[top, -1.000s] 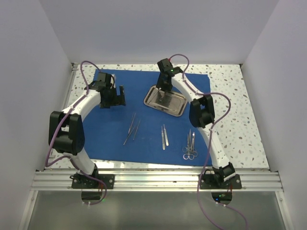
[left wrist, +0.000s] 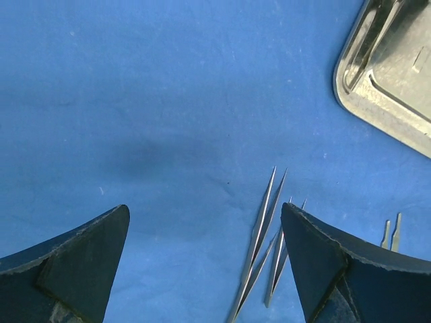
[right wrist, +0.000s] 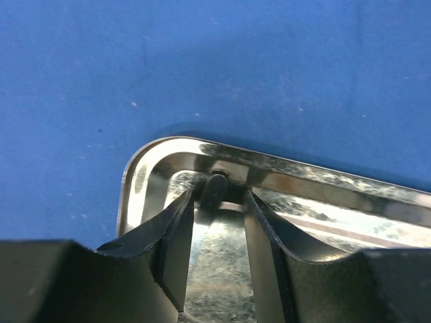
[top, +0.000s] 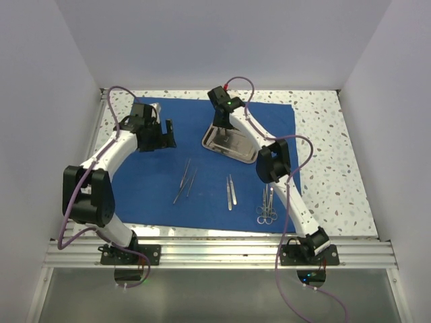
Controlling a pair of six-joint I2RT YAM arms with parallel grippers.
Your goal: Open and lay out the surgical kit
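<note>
The silver metal tray (top: pixel 240 146) lies on the blue drape; its near-left corner rim (left wrist: pixel 347 87) shows in the left wrist view. My right gripper is over the tray's left end, fingertips close to its corner. Between those fingers is a small dark rounded thing (right wrist: pixel 215 188); gaps show beside it, and I cannot tell whether it is gripped or is a reflection in the metal. My left gripper stands open above the drape, left of the tray, nothing between its fingers. Tweezers (left wrist: pixel 259 235) lie beneath and right of it.
Two slim instruments (top: pixel 231 193) lie at the drape's middle front, and scissor-handled tools (top: pixel 267 208) rest beside the right forearm. Bare drape (top: pixel 145 192) lies at the left front. The speckled table (top: pixel 333 168) is clear on the right.
My right gripper has shifted left over the tray, toward its left end. The left arm has moved only slightly. The tray and instruments have stayed in place.
</note>
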